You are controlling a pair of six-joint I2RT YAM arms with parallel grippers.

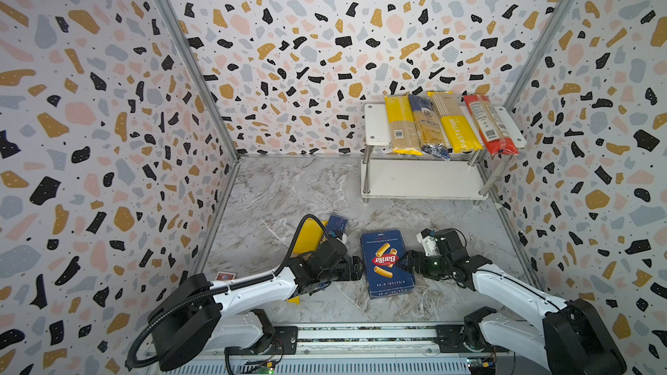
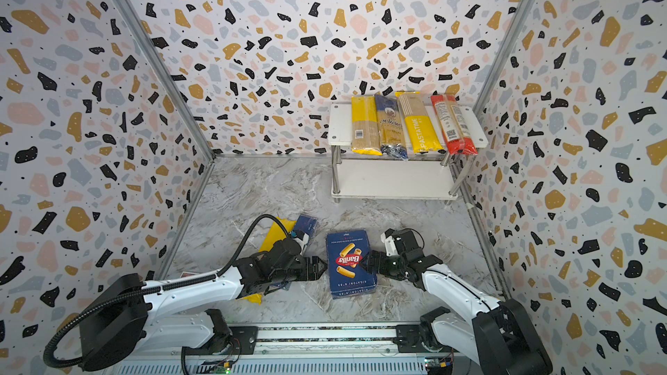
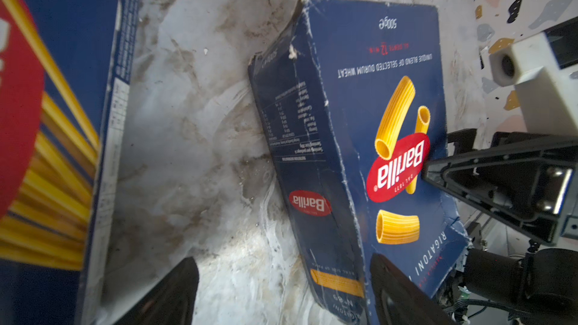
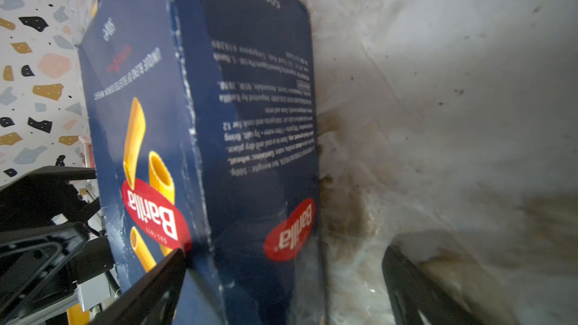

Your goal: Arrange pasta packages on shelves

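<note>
A blue Barilla rigatoni box [image 1: 382, 284] lies on the marble floor between my grippers. My left gripper is open beside its left edge, one finger over the box's side. My right gripper stands open at its right side, one finger on either side of that edge. More packages, yellow [image 2: 274, 236] and blue [image 2: 305, 225], lie under my left arm. Four long pasta bags [image 1: 403, 121] lie on the top shelf of the white rack; its lower shelf [image 1: 420, 180] is empty.
The rack stands at the back right near the wall. The floor [image 1: 278, 187] left of the rack is clear. Patterned walls enclose both sides, and a metal rail runs along the front.
</note>
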